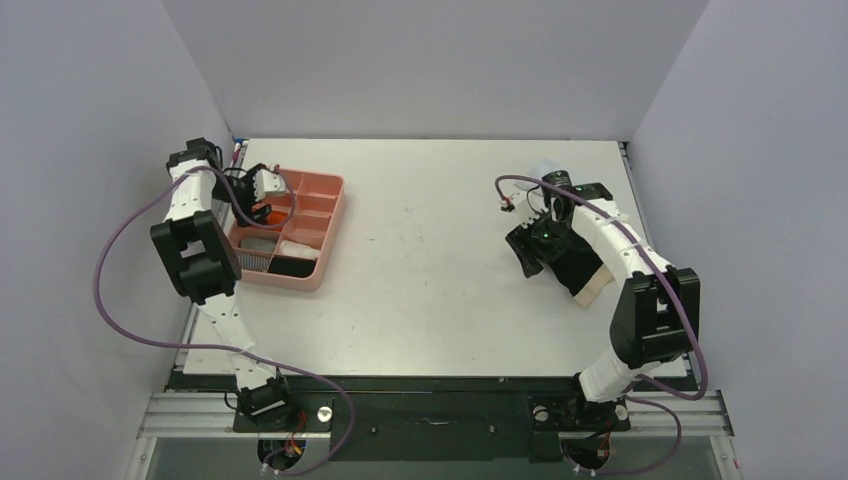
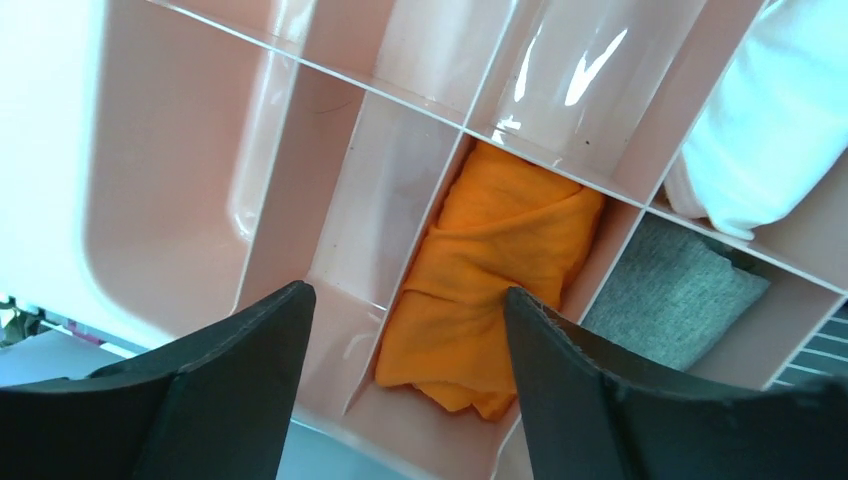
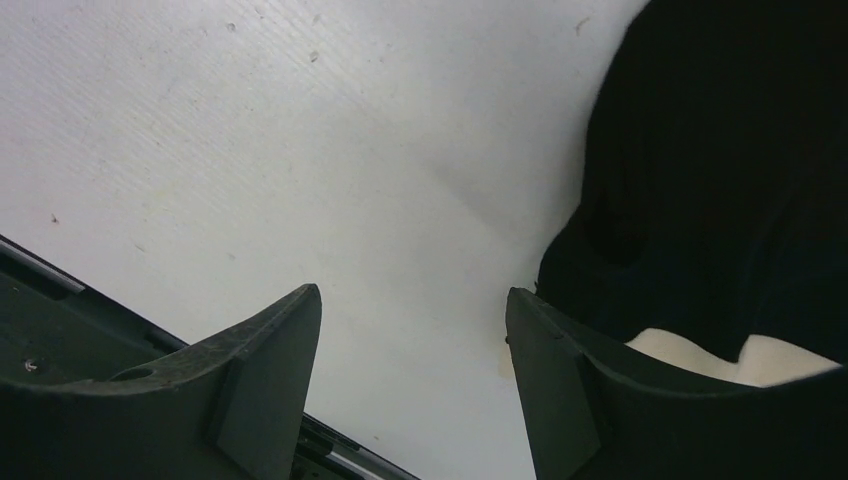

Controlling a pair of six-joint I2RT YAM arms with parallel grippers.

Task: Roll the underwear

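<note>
An orange rolled garment (image 2: 480,270) lies in one compartment of the pink divided box (image 1: 337,225). Over that box my left gripper stands open; its right finger overlaps the orange cloth in the left wrist view, and nothing is gripped. On the right of the white table, a black garment with a cream band (image 1: 577,268) lies spread beneath my right arm. My right gripper is open as well, with bare table showing between its fingers. Its right finger overlaps the edge of the black cloth (image 3: 700,200); whether they touch I cannot tell.
Grey cloth (image 2: 680,290) and white cloth (image 2: 770,120) fill other compartments, and a black item (image 1: 292,267) sits in the front one. Several compartments are empty. Pale blue cloth (image 1: 547,170) lies behind the right gripper. The table's middle (image 1: 430,260) is clear.
</note>
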